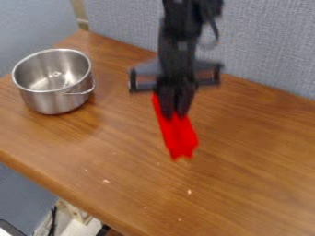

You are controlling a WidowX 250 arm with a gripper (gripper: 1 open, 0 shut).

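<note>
The black arm comes down from the top centre, blurred, with its gripper (pixel 174 90) low over the middle of the wooden table (pixel 110 175). A red block (pixel 176 134), long and also blurred, hangs or stands directly beneath the gripper, its upper end hidden at the fingers. Whether the fingers are closed on it cannot be made out.
A steel pot (pixel 53 81) with handles sits at the left of the table. A grey padded wall (pixel 264 51) runs behind. The front and right of the table are clear.
</note>
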